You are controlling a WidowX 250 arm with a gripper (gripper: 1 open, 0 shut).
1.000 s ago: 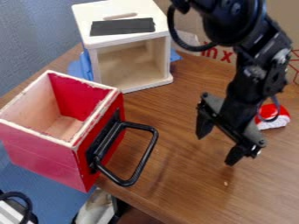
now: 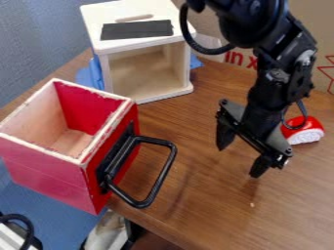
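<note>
The black gripper (image 2: 239, 153) hangs over the wooden table (image 2: 209, 210) at right of centre, pointing down, its two fingers spread apart with nothing visible between them. A red open box (image 2: 53, 166) with a black U-shaped handle (image 2: 156, 181) sits at the left. Just right of the gripper lies a small red and white object (image 2: 308, 135), partly behind the arm's cable.
A white-topped wooden cubby (image 2: 163, 88) stands at the back left, with blue material behind it. Cardboard (image 2: 313, 34) fills the back right. The table's near centre is clear; its left edge runs beside the red box.
The gripper has shifted slightly over the last second. The box, cubby and red and white object have not moved.
</note>
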